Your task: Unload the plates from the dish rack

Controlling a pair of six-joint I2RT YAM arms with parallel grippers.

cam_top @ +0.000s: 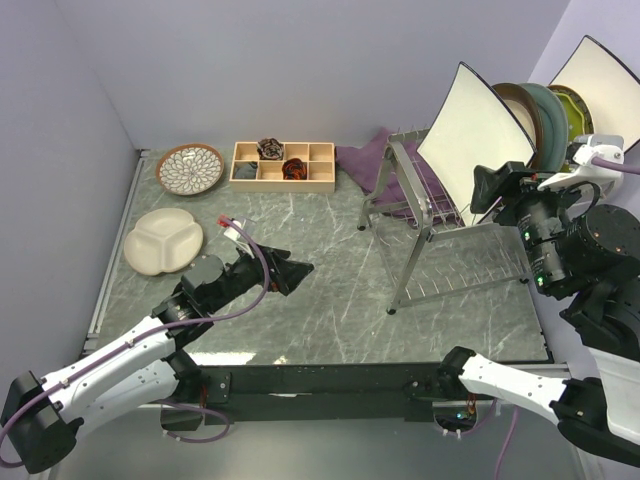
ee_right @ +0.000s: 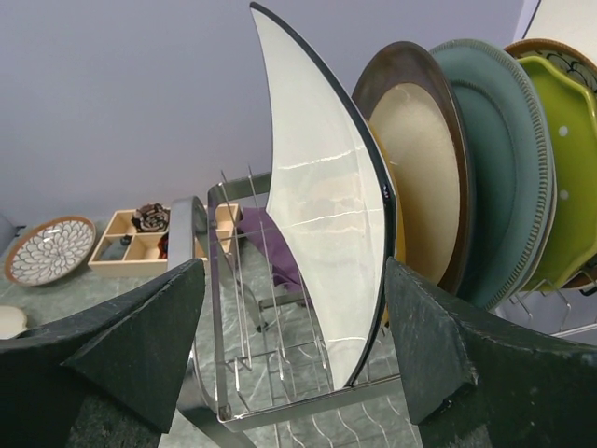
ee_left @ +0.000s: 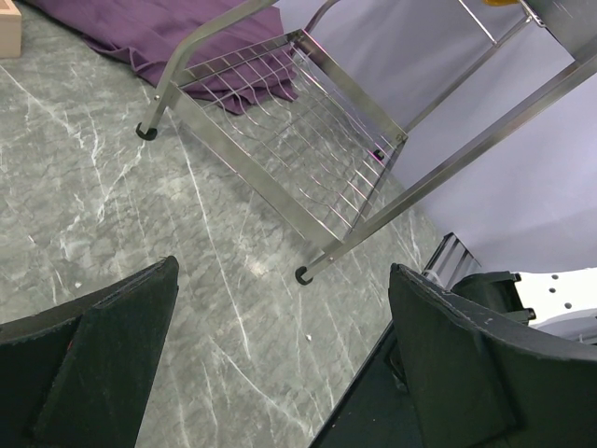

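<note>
A large white plate with a dark rim (cam_top: 470, 130) stands tilted at the left end of the metal dish rack (cam_top: 412, 175). Behind it are a brown plate (ee_right: 424, 177), a blue-green plate (ee_right: 490, 159) and a green plate (ee_right: 571, 173). My right gripper is at the near side of the rack, its fingers well apart. In the right wrist view the white plate's lower part shows between those fingers, nearer the right one; contact cannot be told. Over the bare table my left gripper is open and empty.
At the table's left lie a patterned plate (cam_top: 190, 170) and a divided cream plate (cam_top: 163, 241). A wooden compartment box (cam_top: 285, 186) sits at the back, beside a purple cloth (cam_top: 360, 160). Free table surface lies in the middle. Another white plate (cam_top: 600, 85) stands at the rack's far right.
</note>
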